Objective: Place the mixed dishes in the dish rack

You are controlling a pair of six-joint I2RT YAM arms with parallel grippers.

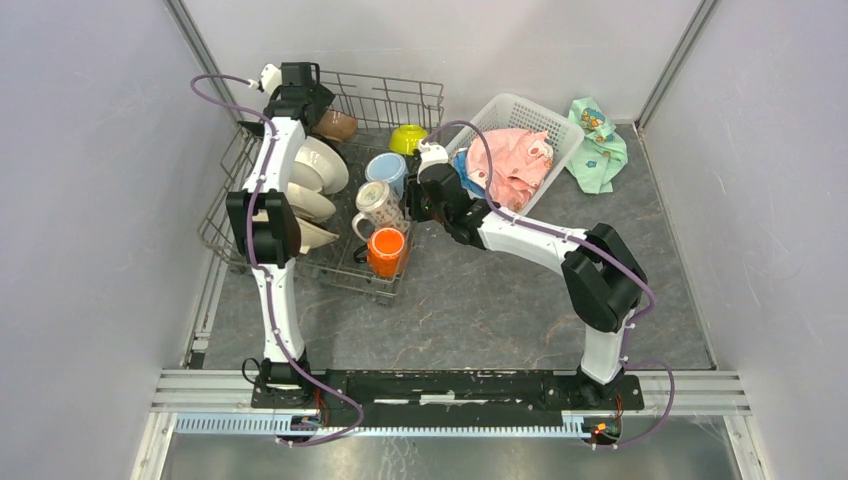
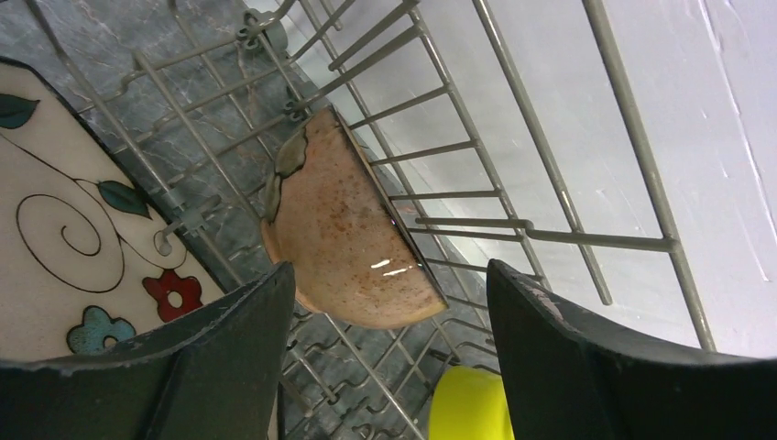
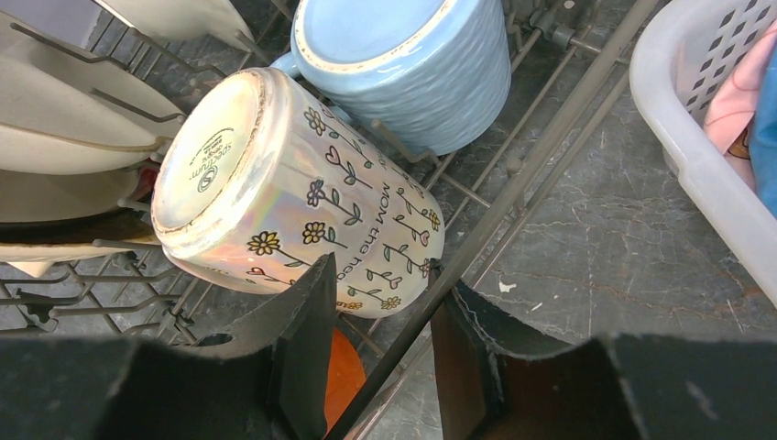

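Note:
The wire rack (image 1: 372,86) holds white dishes (image 1: 313,204), a blue mug (image 3: 400,73), a flowered mug (image 3: 302,192), an orange mug (image 1: 388,253) and a yellow bowl (image 1: 408,139). My left gripper stands open at the back left; below it a tan dish (image 2: 348,229) lies against the rack wires, near a floral plate (image 2: 73,220). Nothing shows between its fingers. My right gripper is at the rack's right edge beside the flowered mug, with a rack rail running between its partly open fingers; whether it grips the rail is unclear.
A white basket (image 1: 520,104) with pink and blue cloths stands right of the rack. A green cloth (image 1: 597,150) lies at the back right. The front and right floor is otherwise clear; walls bound both sides.

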